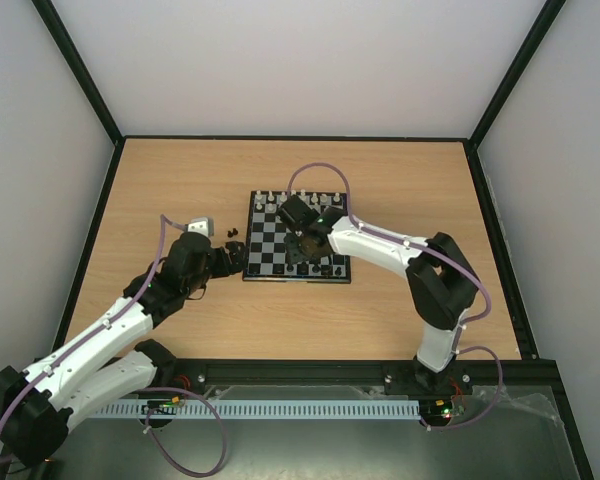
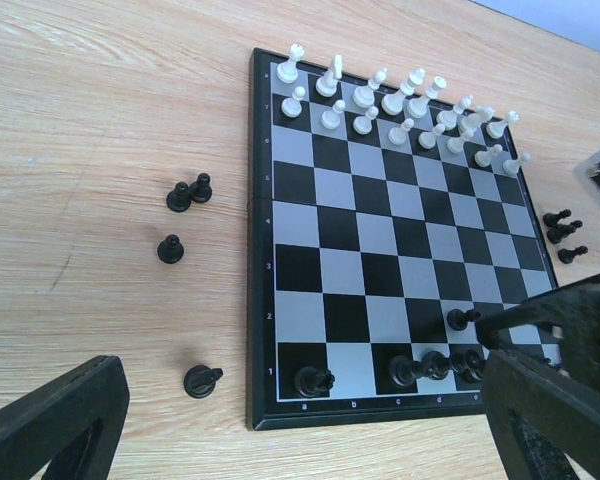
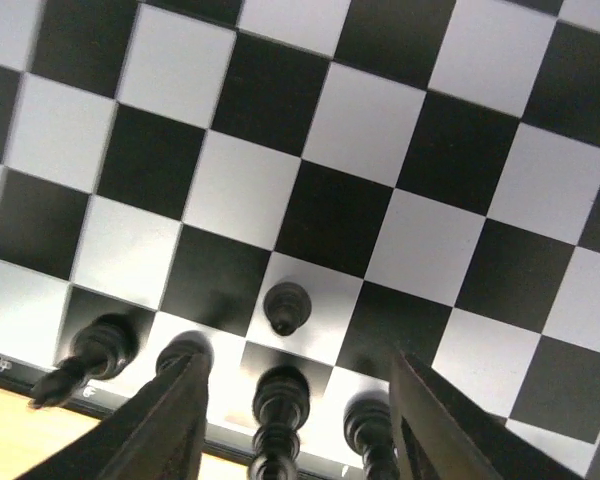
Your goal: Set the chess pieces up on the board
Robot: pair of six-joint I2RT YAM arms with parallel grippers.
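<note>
The chessboard (image 1: 267, 232) holds white pieces (image 2: 364, 93) in two far rows and several black pieces along the near edge. My right gripper hangs over that edge, part open, a lone black pawn (image 3: 287, 308) just beyond its fingertips and taller black pieces (image 3: 279, 410) below; whether it touches any is unclear. My left gripper (image 1: 238, 256) is open at the board's left side, its fingers framing the left wrist view. A black piece (image 2: 202, 381) lies or stands on the wood there, left of the board.
More black pieces (image 2: 170, 249) stand loose left of the board, and others (image 2: 564, 232) to its right. The right arm (image 1: 370, 247) reaches across the board's right part. Bare table surrounds these groups.
</note>
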